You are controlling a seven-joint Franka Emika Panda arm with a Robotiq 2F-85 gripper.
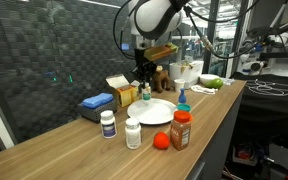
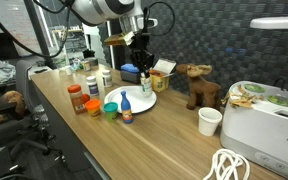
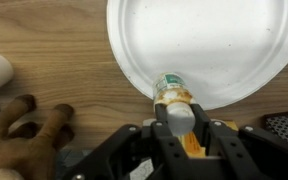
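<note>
My gripper is shut on a small bottle [image 3: 170, 88] with a pale cap and a green-and-white label. In the wrist view the bottle reaches over the near edge of a white plate [image 3: 204, 40]. Exterior view 1 has the bottle [image 1: 146, 91] upright below the gripper, at the back part of the plate [image 1: 151, 112]. From the other side, the bottle [image 2: 152, 84] again hangs under the gripper at the plate's rim. Whether its base touches the plate cannot be told.
Near the plate stand two white-capped jars [image 1: 133, 133], a red tomato [image 1: 162, 141], a red-brown jar [image 1: 180, 130] and a blue bottle [image 2: 126, 107]. Behind are a yellow box [image 2: 164, 72], a dark bin [image 1: 98, 108] and a brown toy moose [image 2: 202, 86]. The table's left front is clear.
</note>
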